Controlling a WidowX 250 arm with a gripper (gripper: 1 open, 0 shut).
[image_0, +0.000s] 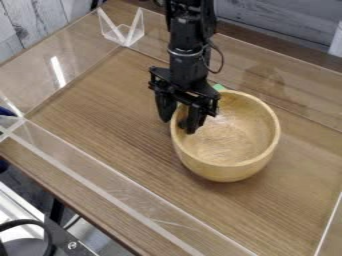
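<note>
A round tan bowl sits right of centre on the wooden table. My black gripper is lowered over the bowl's left rim, its fingers touching or very near it; whether they close on the rim I cannot tell. A small green object shows behind the bowl's back edge, largely hidden by the bowl and the gripper.
The wooden table is clear to the left and front. Clear plastic pieces lie at the upper left, a dark cable at the lower left corner.
</note>
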